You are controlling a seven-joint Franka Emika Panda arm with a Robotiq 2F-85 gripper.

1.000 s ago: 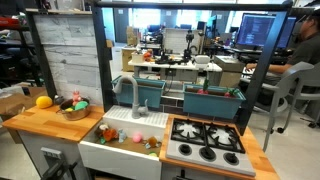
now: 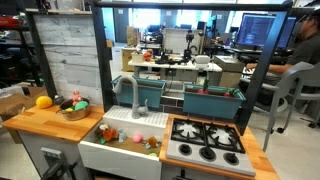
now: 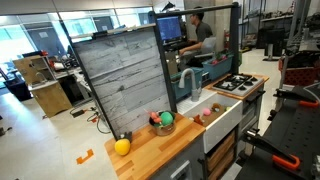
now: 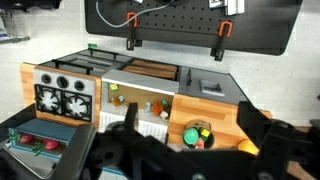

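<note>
In the wrist view my gripper hangs open above the toy kitchen, with its dark fingers [image 4: 127, 122] wide apart and nothing held between them. Below lies the wooden counter [image 4: 222, 112], bearing a pot [image 4: 207, 141] with a green item and other toy food inside. A yellow-orange ball [image 4: 247, 147] rests beside the pot, partly covered by a finger. The white sink [image 2: 108, 159] holds several colourful toys [image 2: 138, 137]. To its right in exterior view 1 is the stove [image 2: 210, 146] with black grates.
A grey faucet [image 2: 134, 91] rises behind the sink. Two teal bins [image 2: 212, 105] hang along the back, under a black frame [image 2: 100, 60]. A whitewashed wood panel [image 3: 125, 83] stands behind the counter. Bare counter [image 3: 152, 150] surrounds the pot and ball.
</note>
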